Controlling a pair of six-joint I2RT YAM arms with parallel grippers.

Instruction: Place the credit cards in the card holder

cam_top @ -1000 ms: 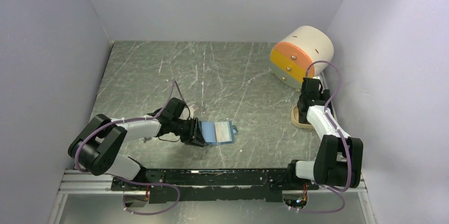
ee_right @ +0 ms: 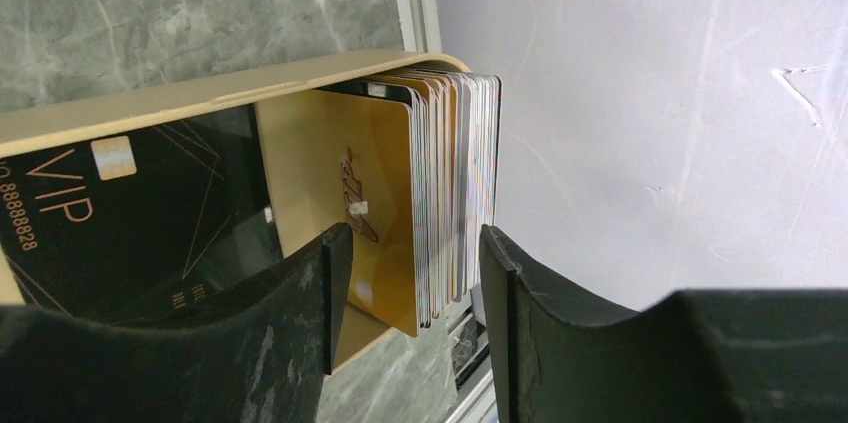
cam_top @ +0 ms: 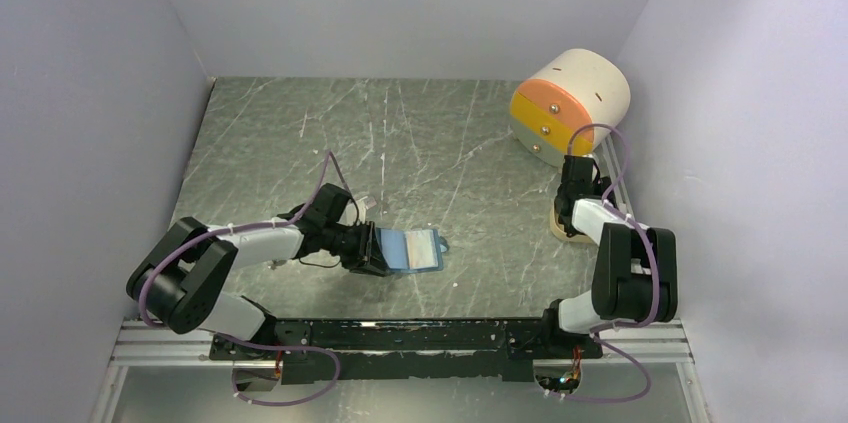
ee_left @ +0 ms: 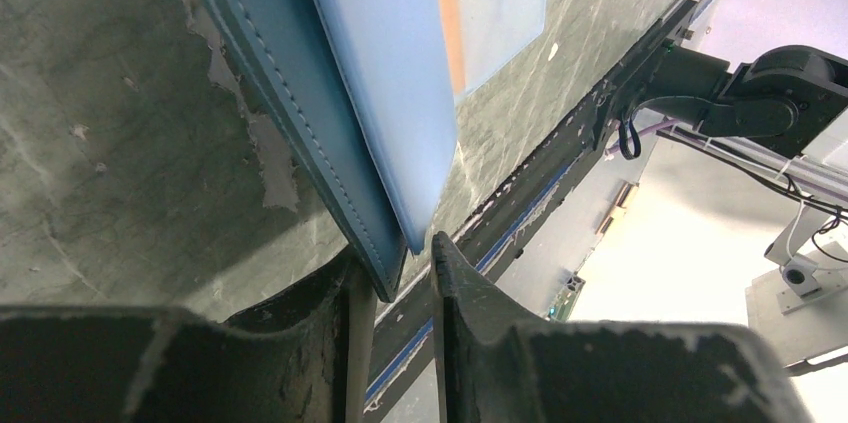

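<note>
The blue card holder (cam_top: pixel 423 249) lies unfolded on the table in the top view, its left edge at my left gripper (cam_top: pixel 375 261). Seen from the left wrist, a dark-blue cover (ee_left: pixel 300 113) and a light-blue inner leaf (ee_left: pixel 390 73) reach down between that gripper's fingertips; a gap shows between the fingers, so it is open. At the right wall, my right gripper is open, its fingers on either side of a stack of upright credit cards (ee_right: pixel 430 193). A gold card faces the left finger. The stack stands in a beige tray (ee_right: pixel 200 88).
A black "VIP" card (ee_right: pixel 140 203) lies in the tray's other compartment. Behind the right arm stands a rounded drawer box (cam_top: pixel 575 103) with coloured fronts. The right wall is close beside the tray. Bare table (cam_top: pixel 440 143) fills the middle.
In the top view my right arm's elbow has shifted slightly left and away from the front edge, the gripper now lower over the tray. The left arm and the card holder look unchanged.
</note>
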